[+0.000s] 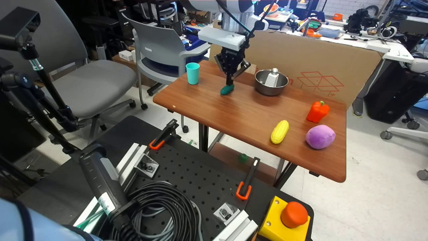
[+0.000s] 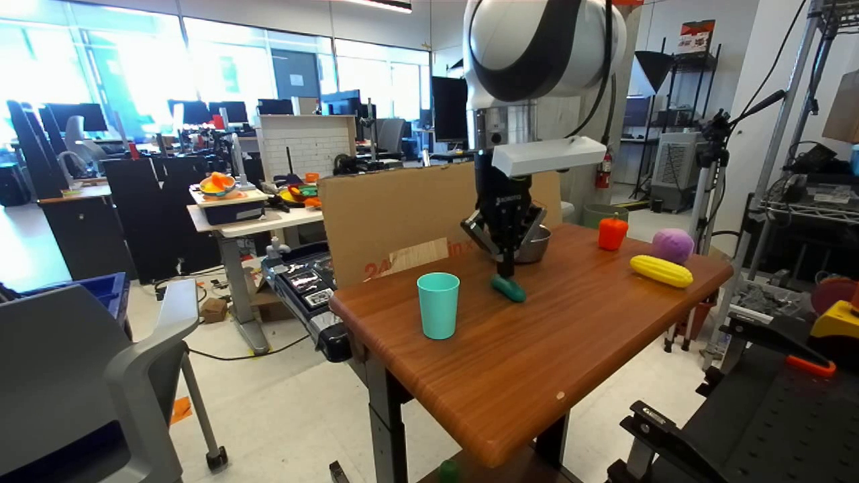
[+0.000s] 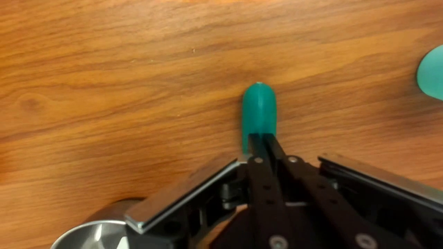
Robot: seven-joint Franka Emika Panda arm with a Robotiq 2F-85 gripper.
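A dark green cucumber-like toy (image 1: pixel 227 89) lies on the wooden table. Right over it, my gripper points down, its two fingers drawn nearly together with only a thin dark slit between them. In the wrist view the green toy (image 3: pixel 259 110) is wider than both fingertips, and its far end sticks out beyond them; its near end is hidden under the gripper. The second exterior view shows the fingertips at one end of the toy (image 2: pixel 509 289). Whether they touch it or pinch any of it is not clear.
A teal cup (image 2: pixel 439 306) stands left of the gripper. Close on the other side is a metal pot (image 1: pixel 260 86) with a white object (image 1: pixel 272 78) inside. Farther along lie a yellow corn (image 1: pixel 279 132), an orange pepper (image 1: pixel 318 112) and a purple ball (image 1: pixel 320 136). The table's middle is clear.
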